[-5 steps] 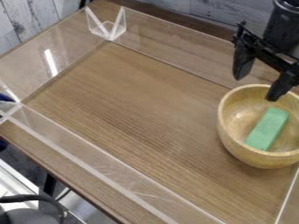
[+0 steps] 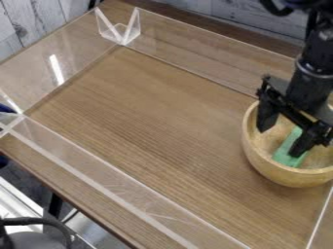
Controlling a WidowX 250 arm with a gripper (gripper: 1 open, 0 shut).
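The black gripper (image 2: pixel 286 122) reaches down from the right edge into a wooden bowl (image 2: pixel 281 175) at the right of the camera view. Its fingers are around or just over a green object (image 2: pixel 290 148) in the bowl, which is partly hidden by them. Whether the fingers touch or grip it is unclear.
The wooden tabletop (image 2: pixel 143 117) is mostly clear, bounded by clear plastic walls, with a clear bracket (image 2: pixel 117 27) at the back. Black cables or hardware lie at the lower left.
The gripper has descended from above the bowl into it, down to the green object, which is now partly covered.
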